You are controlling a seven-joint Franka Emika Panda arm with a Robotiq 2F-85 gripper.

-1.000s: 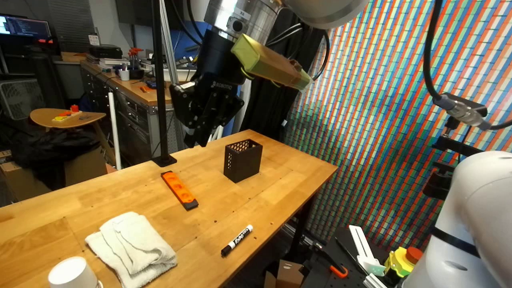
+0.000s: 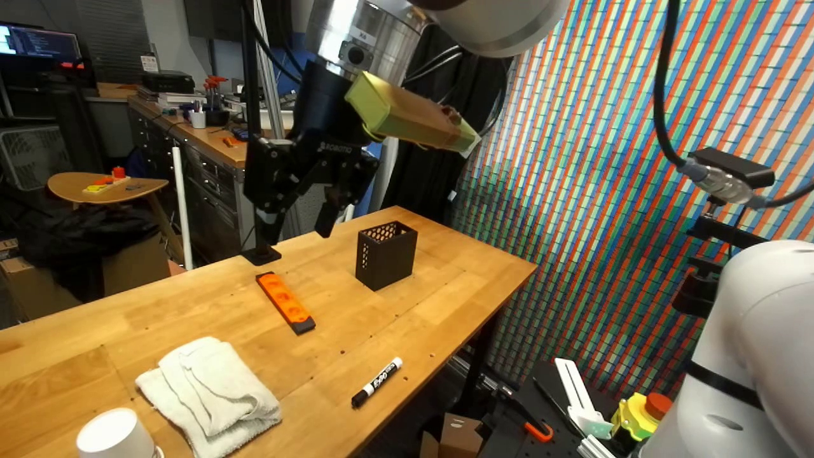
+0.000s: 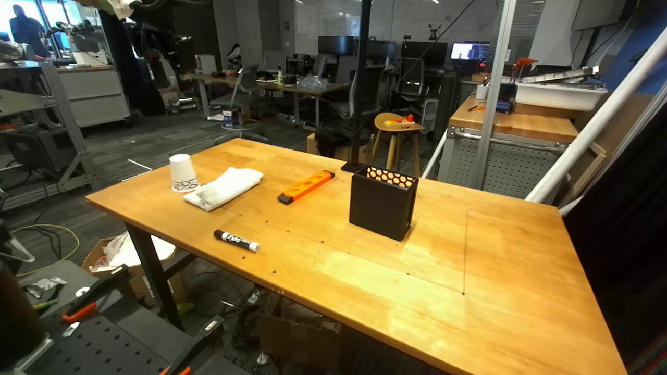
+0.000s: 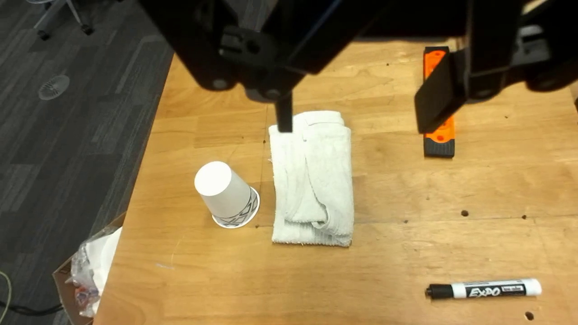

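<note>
High above the table hangs my gripper (image 2: 296, 229), its fingers spread apart and nothing between them; in the wrist view the gap between the fingers is wide. Below lies a folded white cloth (image 4: 325, 178). Beside it a white paper cup (image 4: 222, 189) stands upside down. A black-capped Expo marker (image 4: 490, 289) lies near the table's front edge. The orange bar with black ends (image 2: 284, 300) lies flat, partly hidden behind a finger in the wrist view. An empty-looking black box with honeycomb holes (image 3: 382, 203) stands upright further along.
A black post (image 3: 357, 94) rises from the far edge of the wooden table (image 3: 500, 269). Free room lies around the black box and toward that end. A cart with tools (image 2: 526, 412) sits below the front edge.
My gripper was nearly shut and now its fingers stand well apart. The arm has shifted a little to the left in exterior view 1. The objects on the table have not moved.
</note>
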